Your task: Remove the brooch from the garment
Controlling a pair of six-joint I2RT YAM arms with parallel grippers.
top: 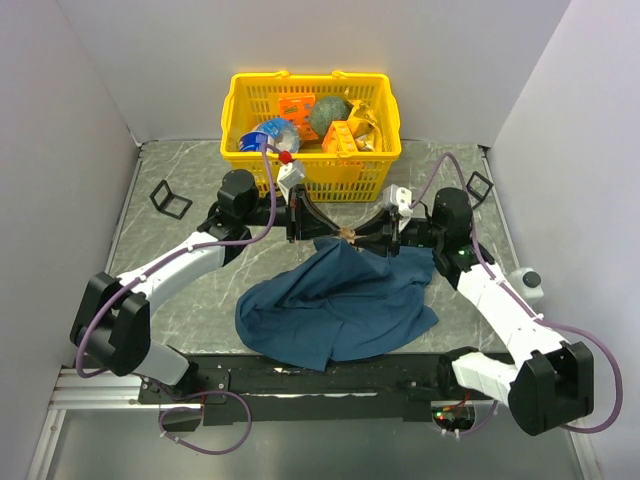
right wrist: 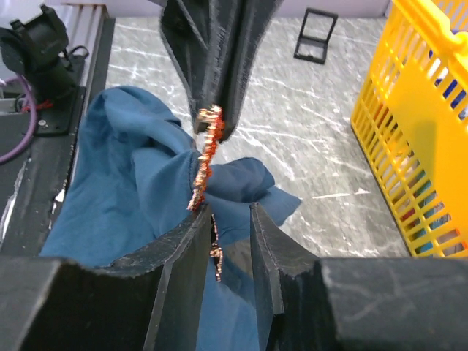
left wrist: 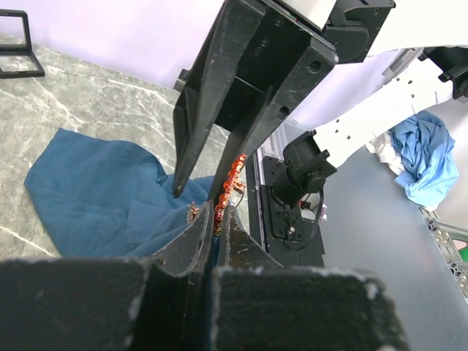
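Note:
An orange-red beaded brooch [left wrist: 230, 183] with a gold part [right wrist: 216, 256] sits at the meeting of both grippers, above the blue garment [top: 330, 310]. My left gripper [top: 335, 232] is shut on the brooch, as the left wrist view shows. My right gripper [top: 362, 238] comes from the right with its fingers round or beside the brooch; in the right wrist view its fingers are close together at the brooch's lower part, and whether they grip it is unclear. The garment is raised into a fold under the grippers.
A yellow basket [top: 310, 175] full of groceries stands behind the grippers. Small black stands [top: 170, 205] lie at the left and right back. Grey tabletop is clear to the left of the garment.

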